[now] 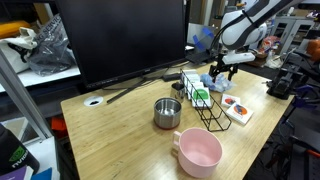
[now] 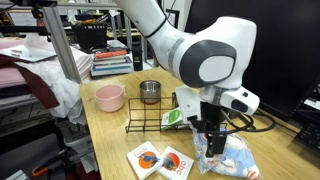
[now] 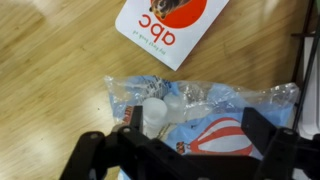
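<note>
A clear plastic bag with blue print and a red-and-white balloon picture (image 3: 215, 137) lies on the wooden table under my gripper. The dark fingers stand wide apart, one on each side of the bag's middle, so the gripper is open and nothing is clamped in it. A white round patch (image 3: 154, 112) shows at the bag's near edge in the wrist view. From the second exterior view, the bag (image 2: 235, 157) spreads below and to the right of the gripper. Its height above the bag is hard to judge.
Two picture cards (image 2: 175, 163) lie beside the bag. A black wire rack (image 2: 150, 115) holding green-and-white items stands close by. Farther along are a metal pot (image 1: 167, 112) and a pink mug (image 1: 198, 152). A large black screen (image 1: 125, 40) borders the table.
</note>
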